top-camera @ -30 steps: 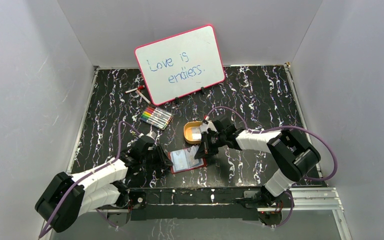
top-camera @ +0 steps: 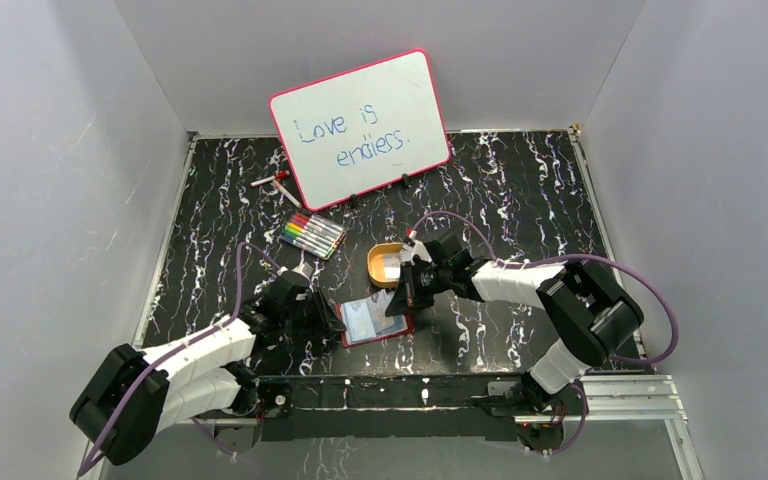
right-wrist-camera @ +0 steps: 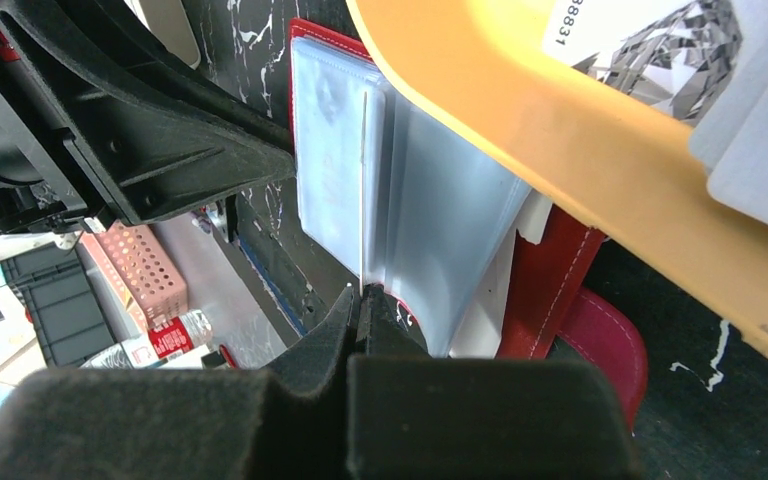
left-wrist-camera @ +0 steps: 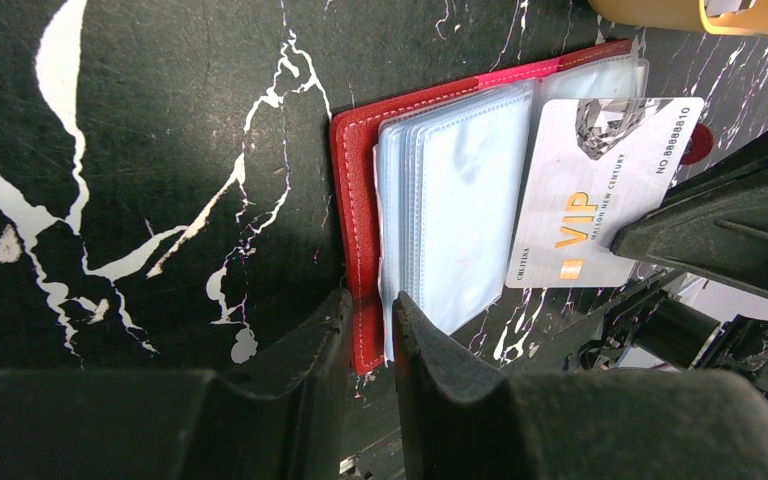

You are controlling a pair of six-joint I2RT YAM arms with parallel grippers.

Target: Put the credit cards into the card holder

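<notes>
The red card holder [left-wrist-camera: 352, 160] lies open on the table, its clear pale sleeves [left-wrist-camera: 470, 180] facing up. At its left edge, my left gripper is shut on the red cover and sleeve edge. A silver VIP card [left-wrist-camera: 585, 190] is pinched in my right gripper, which is shut on it. In the right wrist view the card [right-wrist-camera: 363, 190] appears edge-on, standing over the sleeves. From the left, its near edge is beside the left sleeve stack; whether it has entered a pocket cannot be told. A yellow tray [right-wrist-camera: 560, 110] holds more cards [right-wrist-camera: 650, 50].
The tray [top-camera: 375, 262] sits just behind the holder, close to my right gripper. Coloured markers [top-camera: 312, 235] lie further back left, before a whiteboard [top-camera: 360, 130]. Bare table [top-camera: 520, 200] shows at the right.
My right gripper, carrying the card, has shifted slightly left over the holder. The left gripper and the holder have stayed put.
</notes>
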